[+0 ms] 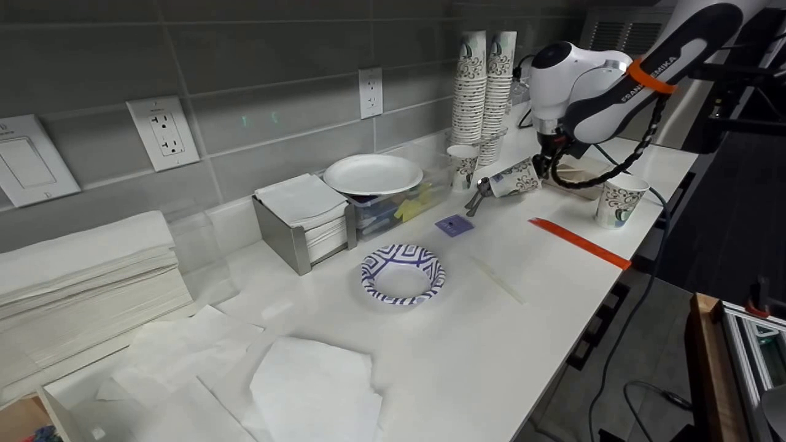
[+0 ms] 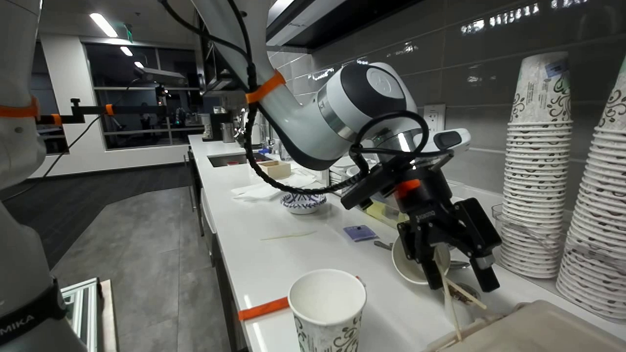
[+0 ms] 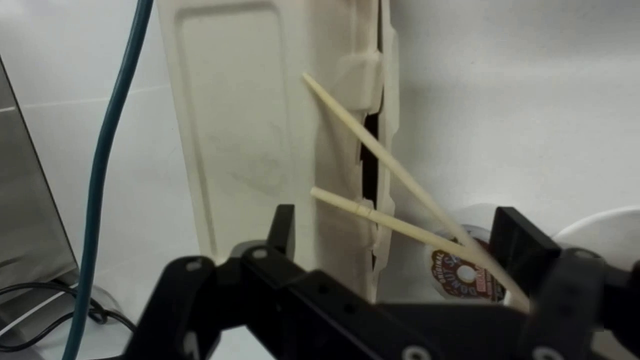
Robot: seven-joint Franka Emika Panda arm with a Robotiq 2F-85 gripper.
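My gripper (image 2: 461,282) is open at a tipped paper cup (image 1: 516,179), its fingers apart in the wrist view. The cup lies on its side; in exterior view 2 one finger (image 2: 423,252) overlaps its mouth, and whether it touches the cup is unclear. Two thin wooden sticks (image 3: 384,157) run from near the right finger (image 3: 519,240) to a beige container (image 3: 240,132). Below the sticks is a round pod with a printed lid (image 3: 447,273). I cannot tell whether the sticks touch the finger.
Tall cup stacks (image 2: 537,176) stand by the wall. An upright cup (image 1: 620,200) and an orange strip (image 1: 579,243) lie toward the counter's front edge. Spoons (image 1: 479,193) lie against the tipped cup. A patterned bowl (image 1: 403,274) sits farther along, with napkins, a purple packet and a thin stick around it.
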